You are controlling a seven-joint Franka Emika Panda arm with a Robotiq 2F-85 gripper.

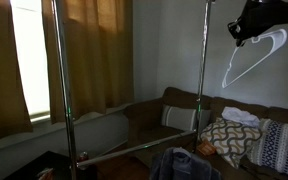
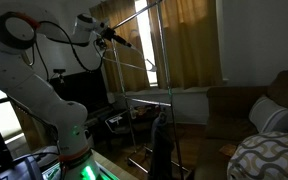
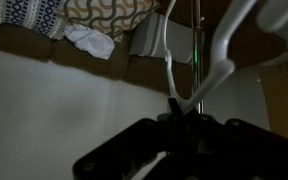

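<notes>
A white hanger hangs in the air at the upper right of exterior view 1, tilted. My gripper is shut on it near one end. From the wrist view, the hanger extends away from the dark gripper, its arms spreading toward the top. Part of the grasp is hidden by the dark fingers. Exterior view 2 shows the robot arm reaching high toward the chrome rack, with the hanger small and dim there.
Chrome uprights of a rack stand left of the hanger in exterior view 1, joined by a low bar. A dark denim garment is low by the rack. Behind are a brown sofa with patterned cushions and yellow curtains.
</notes>
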